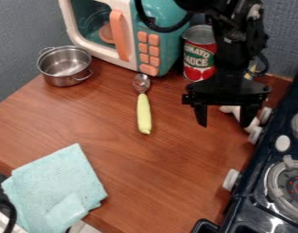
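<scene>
My black gripper (227,111) hangs at the upper right of the camera view, over the counter, in front of a red-labelled can (199,56). Its two fingers point down and stand apart. A white object (250,126) lies behind and right of the gripper, beside the stove, and is partly hidden by it; whether a finger touches it I cannot tell.
A spoon with a yellow handle lies mid-counter. A steel pot (64,75), a teal toy microwave (149,27) and a folded cloth (56,187) stand or lie around. The stove (276,182) fills the right edge.
</scene>
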